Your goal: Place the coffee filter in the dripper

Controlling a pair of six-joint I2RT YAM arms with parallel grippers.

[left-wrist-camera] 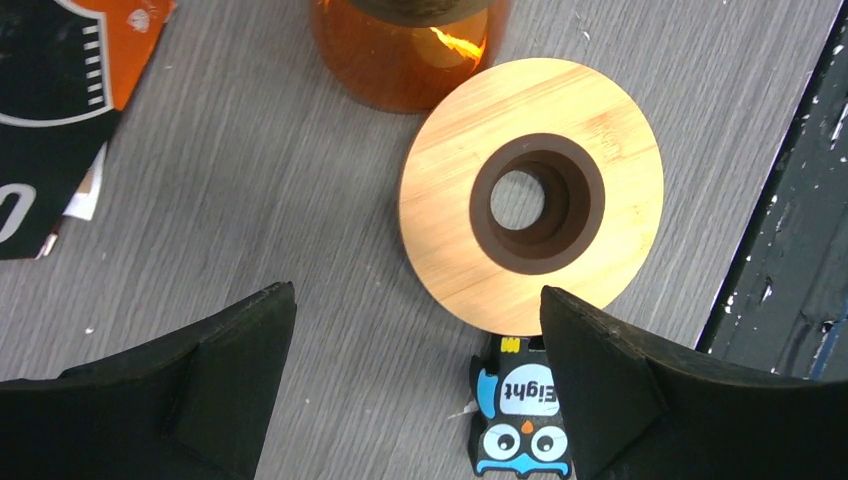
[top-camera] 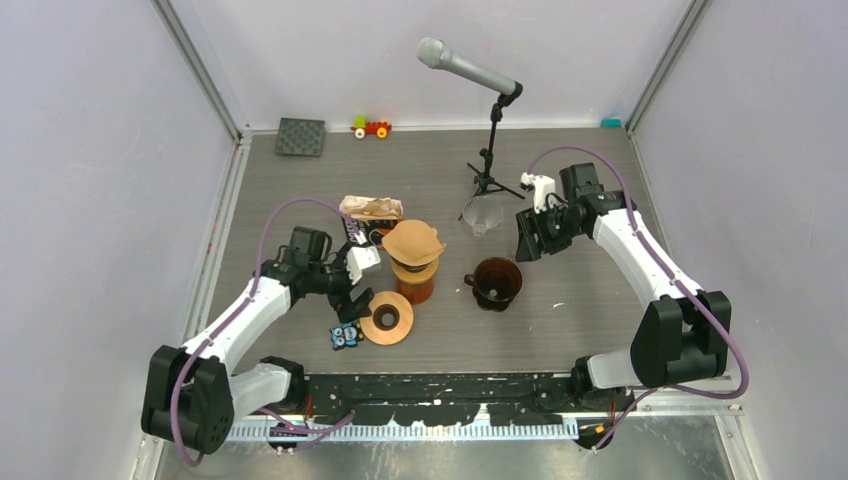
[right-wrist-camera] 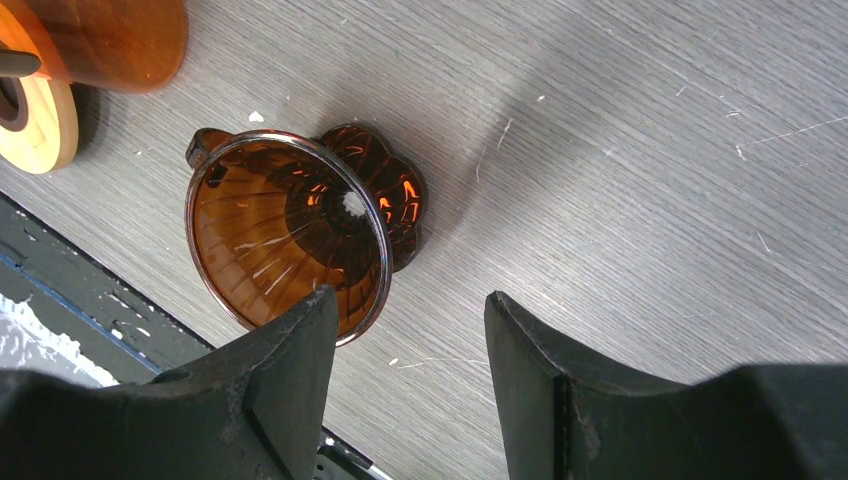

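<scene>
A tan paper coffee filter (top-camera: 412, 240) rests on top of the amber glass vessel (top-camera: 416, 290) with its wooden collar; how deep it sits is hidden. The brown ribbed dripper (right-wrist-camera: 285, 225) stands on the table to the right, its cone empty. Beside the vessel lies a wooden ring holder (left-wrist-camera: 440, 205) with a dark centre. My left gripper is open above the table near that ring, nothing between its fingers. Open and empty too, my right gripper hovers up and right of the brown dripper in the top view.
Behind the vessel lies an open coffee filter packet (top-camera: 372, 210). A clear cone (top-camera: 483, 213) stands near the microphone stand (top-camera: 489, 160). The owl-printed item (left-wrist-camera: 523, 415) touches the ring's left side. Table space at the brown dripper's right is clear.
</scene>
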